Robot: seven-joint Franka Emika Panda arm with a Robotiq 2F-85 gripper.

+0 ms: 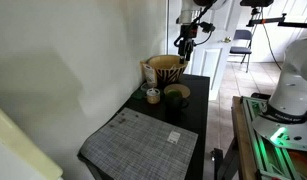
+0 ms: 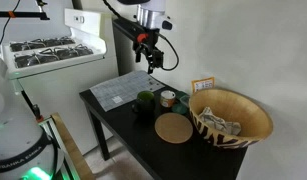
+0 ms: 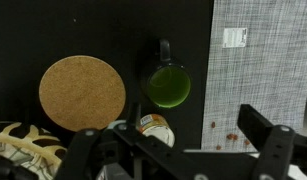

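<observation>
My gripper stands open over the black table, its fingers wide apart and nothing between them. Below it in the wrist view is a dark mug with a green inside, its handle toward the top of that view. The mug appears upright in exterior view 2, with the gripper well above it and not touching. A small jar sits close to the mug, partly covered by the left finger. A round cork mat lies flat to the mug's left in the wrist view.
A large wooden basket holding cloth stands at one end of the table. A grey woven placemat covers the other end, with a small white card on it. A stove is beyond the table. Much of the black tabletop is bare.
</observation>
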